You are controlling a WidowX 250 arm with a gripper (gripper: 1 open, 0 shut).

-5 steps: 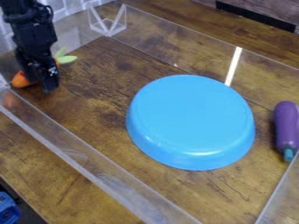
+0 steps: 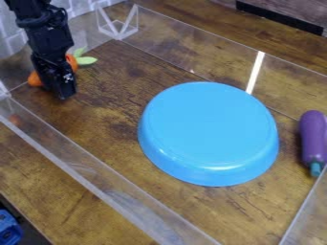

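Observation:
The black gripper (image 2: 52,81) is low at the upper left, by the clear wall of the bin. It is over an orange carrot with pale green leaves (image 2: 86,60), which is partly hidden behind it. Whether the fingers are shut on the carrot cannot be made out.
A large upturned blue dish (image 2: 207,132) fills the centre right. A purple eggplant-like toy (image 2: 313,139) lies at the right edge. Clear walls surround the wooden floor (image 2: 115,163), which is bare at the lower middle. A blue object (image 2: 8,228) shows at the lower left corner.
The gripper has shifted slightly to the right, and the carrot's visible orange part appears a little moved with it.

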